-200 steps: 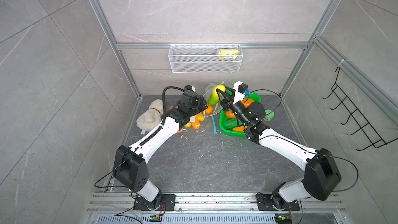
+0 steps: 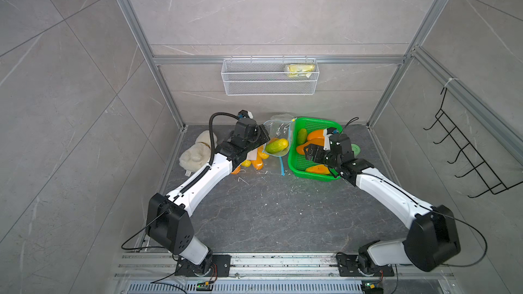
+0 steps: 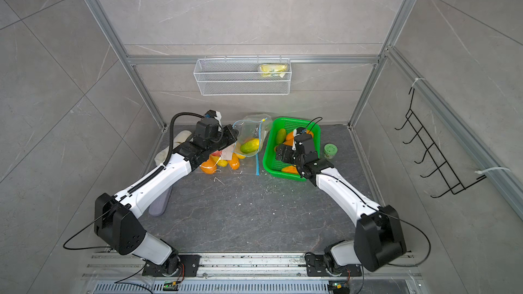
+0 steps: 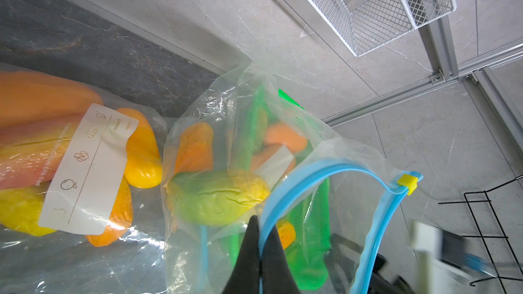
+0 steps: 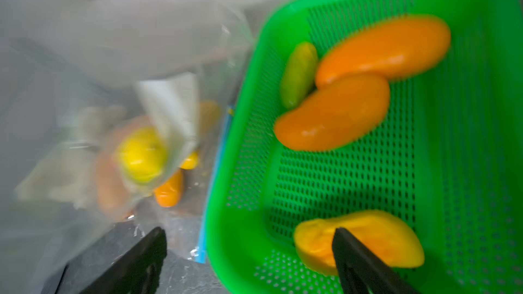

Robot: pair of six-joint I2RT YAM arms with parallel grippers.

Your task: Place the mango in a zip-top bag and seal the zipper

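A clear zip top bag (image 4: 348, 155) stands open, with a blue zipper strip (image 4: 321, 170) round its mouth and a yellow slider (image 4: 407, 181) at one end. My left gripper is shut on the blue strip at the rim. Through the clear plastic shows a yellow-green mango (image 4: 220, 197) lying low in the bag, with an orange piece (image 4: 194, 149) beside it. In the right wrist view my right gripper is open and empty, its fingers (image 5: 155, 239) spread over the left edge of the green basket (image 5: 239, 163).
Two orange mangoes (image 5: 332, 113), a small green fruit (image 5: 298, 75) and a yellow one (image 5: 365, 239) lie in the basket. Left of the open bag is a filled bag with a white label (image 4: 90, 168). A plush toy (image 2: 196, 155) sits behind the left arm. The front table is clear.
A second ago my right gripper held the yellow-green mango at the bag's mouth; now it is open and further right and down, over the basket. The mango now lies in the bag. The left arm is almost still.
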